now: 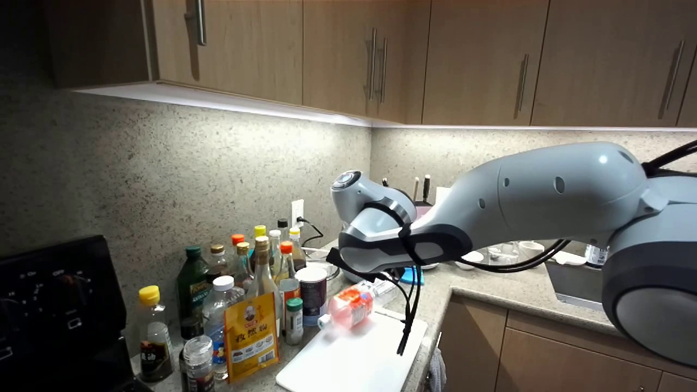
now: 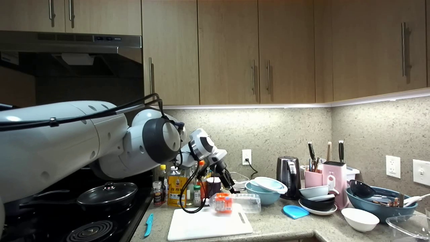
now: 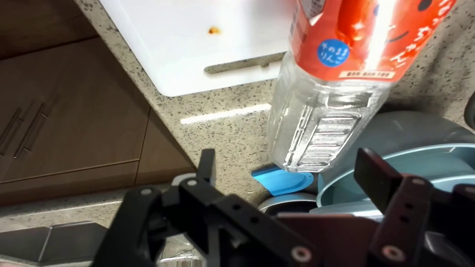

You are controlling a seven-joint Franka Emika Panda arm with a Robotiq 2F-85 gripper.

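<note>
A clear plastic bottle with an orange-red label (image 3: pixel 356 42) lies on its side, its label end over the white cutting board (image 3: pixel 178 53) and its clear base past the board's edge. My gripper is open, its two dark fingers spread wide apart. In the wrist view the bottle's base shows in front of the gap between them; no finger appears to touch it. In exterior view 2 the gripper (image 2: pixel 230 187) points down near the bottle (image 2: pixel 222 203). The arm hides the gripper in exterior view 1, where the bottle (image 1: pixel 351 306) shows in part.
Sauce bottles (image 1: pixel 261 268) and a yellow spice packet (image 1: pixel 251 336) crowd the wall side. Blue bowls (image 2: pixel 264 195), a black kettle (image 2: pixel 288 175) and a blue flat piece (image 2: pixel 295 211) stand beyond the bottle's base. The board's front part is bare.
</note>
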